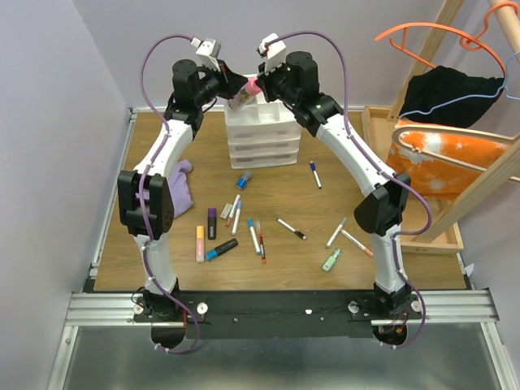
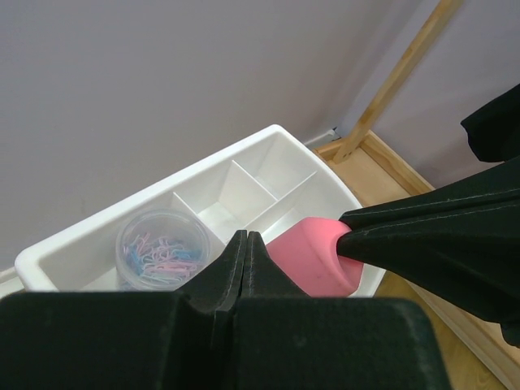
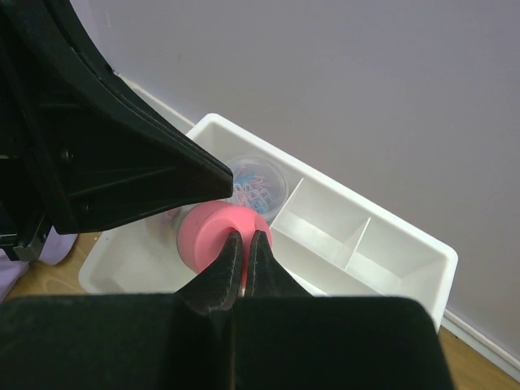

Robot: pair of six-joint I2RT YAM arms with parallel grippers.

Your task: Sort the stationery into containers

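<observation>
Both grippers meet over the white drawer organiser (image 1: 264, 146). A clear container with a pink cap (image 3: 210, 236) is tilted between them. My left gripper is shut, its fingertips beside the cap; whether it holds anything is hidden. My right gripper is shut, its tips at the cap's face, nothing visible between them. The top tray (image 2: 97, 207) has compartments and a clear cup of paper clips (image 2: 162, 252). On the wooden desk (image 1: 309, 268) lie pens, markers, a blue cylinder (image 1: 242, 183), a dark marker (image 1: 221, 250) and a green item (image 1: 331, 258).
A purple cloth (image 1: 179, 195) lies at the left. A wooden rack with hangers and an orange-white bag (image 1: 439, 162) fills the right side. The front right and middle of the desk have bare patches among scattered items.
</observation>
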